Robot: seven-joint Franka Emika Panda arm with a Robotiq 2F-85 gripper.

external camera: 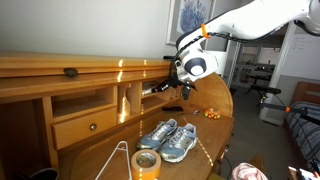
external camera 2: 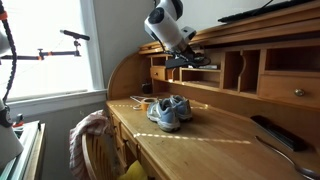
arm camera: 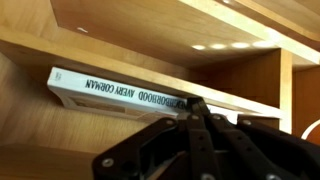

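Note:
A book with a pale spine (arm camera: 110, 90), lettered "AVERY CORMAN", lies flat in a wooden cubby in the wrist view. My black gripper is shut in front of the right part of the spine and covers some of its lettering. No object shows between the fingers. Whether the fingertips touch the book cannot be told. In the first exterior view the gripper (external camera: 172, 73) is beside the desk's upper cubbies; in the second exterior view the gripper (external camera 2: 203, 63) is close to the shelf front.
Grey sneakers (external camera: 178, 143) stand on the desktop below, near an orange-yellow tape roll (external camera: 146, 160). A dark flat object (external camera 2: 279, 132) and a spoon-like utensil (external camera 2: 288, 158) lie on the desk's other side. Wooden shelf boards (arm camera: 250, 100) closely border the gripper.

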